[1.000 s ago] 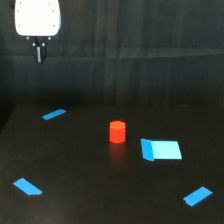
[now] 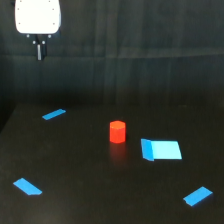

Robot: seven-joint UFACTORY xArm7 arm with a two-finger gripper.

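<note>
A small red block [image 2: 117, 132] stands near the middle of the black table, with nothing touching it. To its right is a light-cyan square [image 2: 165, 150] with a blue strip along its left side; I cannot tell whether it is flat or raised. High at the upper left hangs my gripper [image 2: 40, 53], below a white arm part, well above the table and far from the block. Its fingers are too small and dark to show how they stand.
Blue tape strips mark the table at the back left [image 2: 54, 114], front left [image 2: 27, 187] and front right [image 2: 198, 196]. A dark curtain [image 2: 130, 60] hangs behind. Much of the tabletop is bare.
</note>
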